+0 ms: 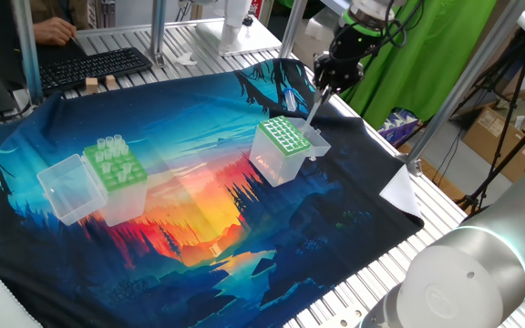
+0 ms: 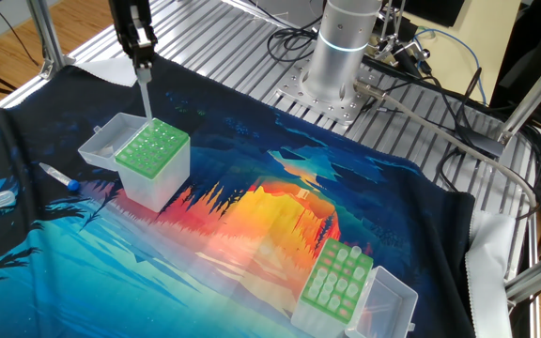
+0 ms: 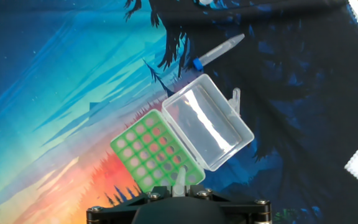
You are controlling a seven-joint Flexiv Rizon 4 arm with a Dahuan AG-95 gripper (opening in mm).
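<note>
My gripper is shut on a long, pale translucent tube or pipette tip, which hangs slightly tilted. Its lower end is at the hinge-side edge of a frosted box with a green rack top; whether it sits in a hole or just above cannot be told. The rack's holes look empty in the wrist view, where my gripper covers the near corner. A second box stands apart, its green rack holding several clear tips standing up.
The first box's clear lid lies open beside it, the second box's lid likewise. A blue-capped tube lies on the printed cloth beyond the lid. Between the boxes the cloth is clear.
</note>
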